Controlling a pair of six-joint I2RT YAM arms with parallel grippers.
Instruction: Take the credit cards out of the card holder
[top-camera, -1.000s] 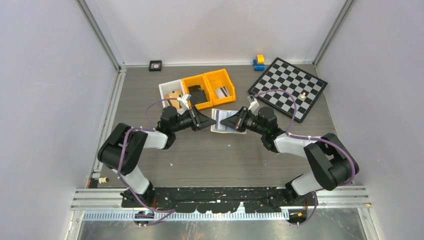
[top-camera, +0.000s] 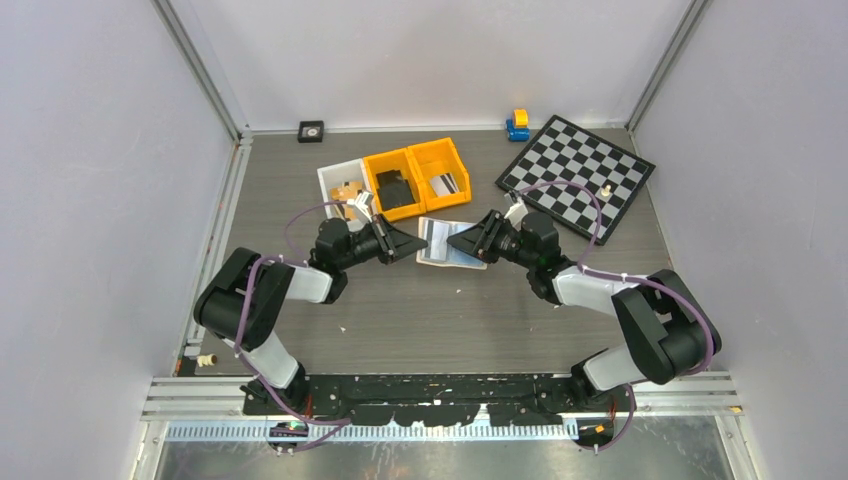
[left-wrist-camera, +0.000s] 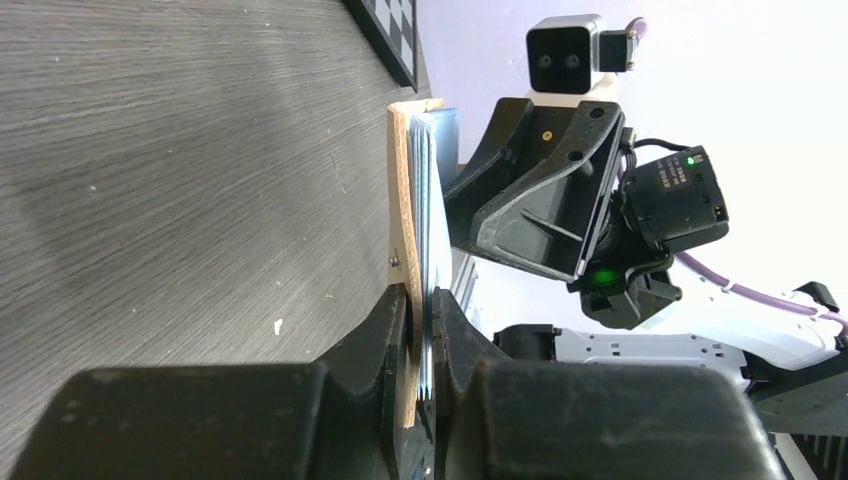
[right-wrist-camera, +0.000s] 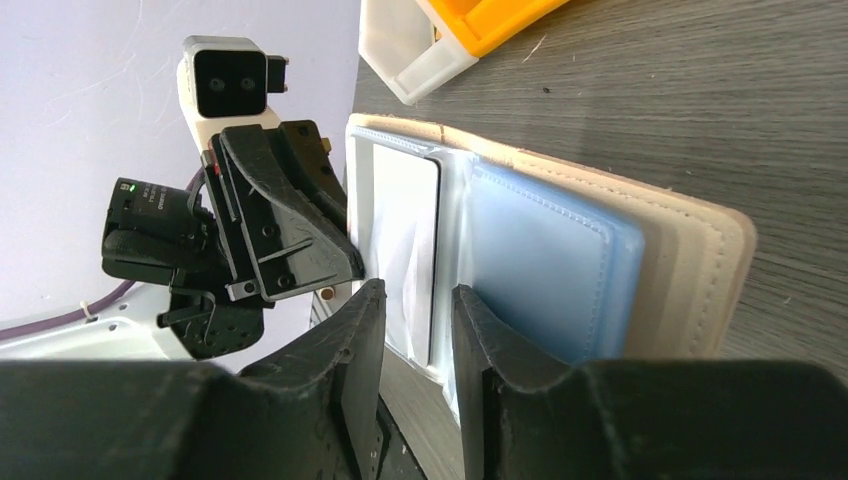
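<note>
The card holder (top-camera: 437, 257), tan outside with light blue pockets inside, is held up between both arms. My left gripper is shut on its left edge, with the tan cover and layered sleeves pinched between the fingers. Over the holder's inner face, my right gripper stands open, its fingertips apart and nothing gripped. A white card (right-wrist-camera: 402, 230) shows in a clear pocket at the left end, reaching behind the right gripper's left finger. A blue flap (right-wrist-camera: 540, 255) covers the right part of the inside.
Behind the holder, an orange bin (top-camera: 456, 153) has several cards (top-camera: 444, 184) in it; its neighbouring orange bin contains dark items (top-camera: 394, 190). A white bin (top-camera: 325, 187) stands left of them. A chessboard (top-camera: 545, 130) lies at back right. The front table is clear.
The left gripper and the holder have shifted slightly left. My right gripper has moved a little to the right, and its fingers look further apart.
</note>
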